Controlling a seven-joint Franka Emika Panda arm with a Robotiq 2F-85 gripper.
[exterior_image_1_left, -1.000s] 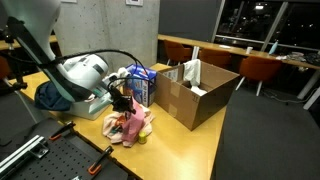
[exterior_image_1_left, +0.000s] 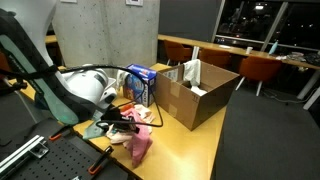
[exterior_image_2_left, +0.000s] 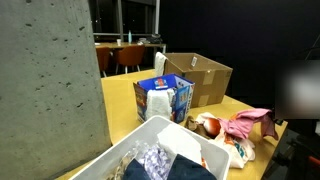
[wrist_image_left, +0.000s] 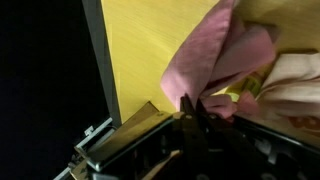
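A pink cloth (exterior_image_1_left: 138, 144) hangs and trails onto the table at the near side of a loose pile. My gripper is shut on it: in the wrist view its folds draw together at the fingertips. From exterior view 2, one end of the pink cloth (exterior_image_2_left: 267, 125) rises toward the gripper while the rest spreads over the table. Beside it lie pale cloths (exterior_image_2_left: 238, 150), with a cream one (wrist_image_left: 295, 85) at the right of the wrist view. The arm hides part of the pile in exterior view 1.
An open cardboard box (exterior_image_1_left: 196, 97) with white cloth over its edge stands behind. Near it is a blue box (exterior_image_2_left: 165, 98). A white bin (exterior_image_2_left: 103, 156) holds several cloths. The table (exterior_image_1_left: 195, 145) is clear on the right.
My gripper has come lower and back toward the robot's base, drawing the pink cloth down with it. A small yellowish thing on the table is now hidden in exterior view 1.
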